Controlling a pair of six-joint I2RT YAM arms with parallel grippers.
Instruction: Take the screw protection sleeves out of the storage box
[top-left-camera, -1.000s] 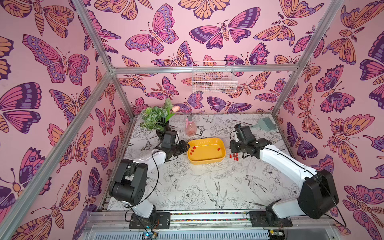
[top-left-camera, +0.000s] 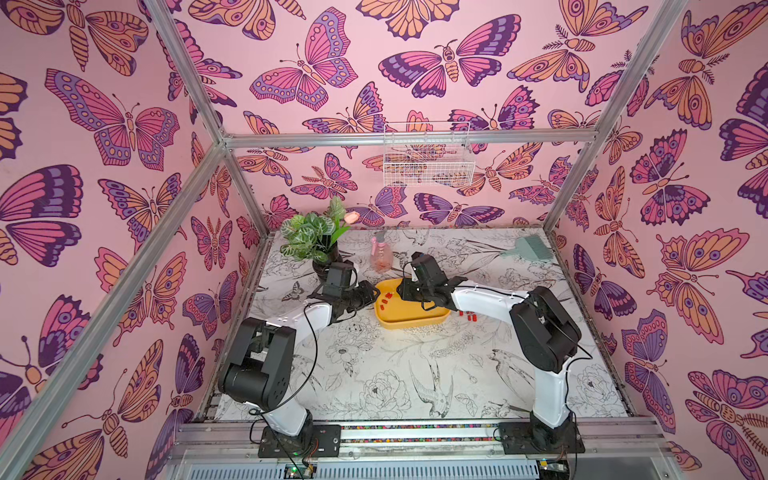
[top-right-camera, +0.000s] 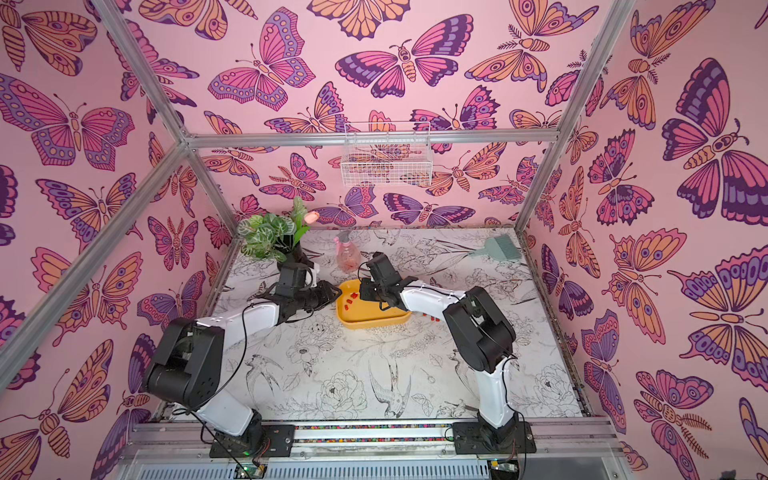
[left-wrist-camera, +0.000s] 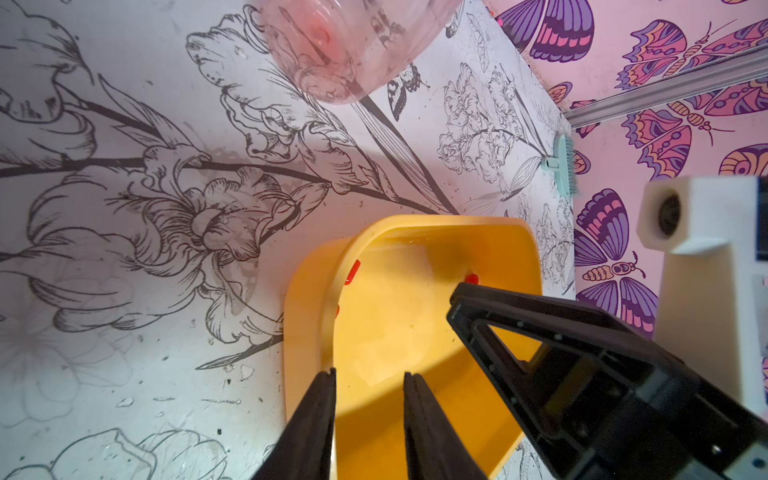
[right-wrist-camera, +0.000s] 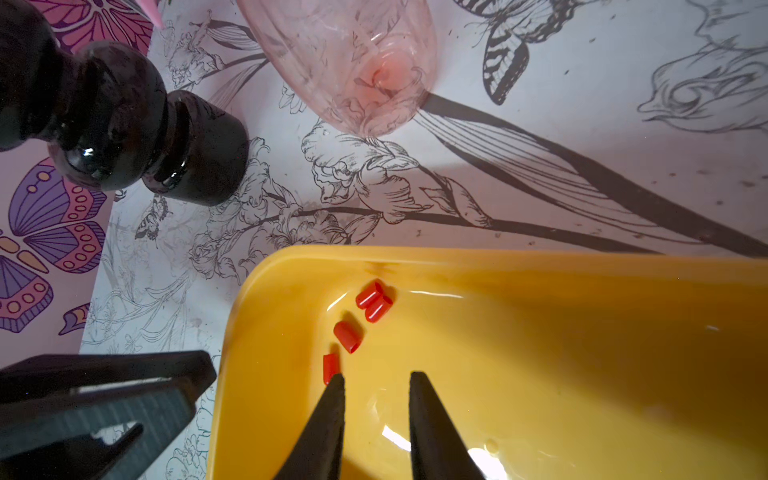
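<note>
The yellow storage box (top-left-camera: 412, 322) stands mid-table. Several red screw protection sleeves (right-wrist-camera: 347, 336) lie on its floor toward the left end, one touching another. A red sleeve (left-wrist-camera: 472, 279) also shows in the left wrist view, near the far wall. My left gripper is at the box's left rim and appears shut on it, though the contact itself is hard to see. Over the inside of the box, my right gripper is part open; bare yellow floor shows between its fingers. In the top left view its body hides the box's right end.
Several more red sleeves (top-left-camera: 472, 317) lie on the table right of the box. Behind it stands a pink clear bottle (top-left-camera: 381, 254), with a potted plant (top-left-camera: 312, 234) at back left. The table in front is clear.
The right arm has swung left from beside the box to over its inside, now well toward the left end. The left arm and the box have stayed still.
</note>
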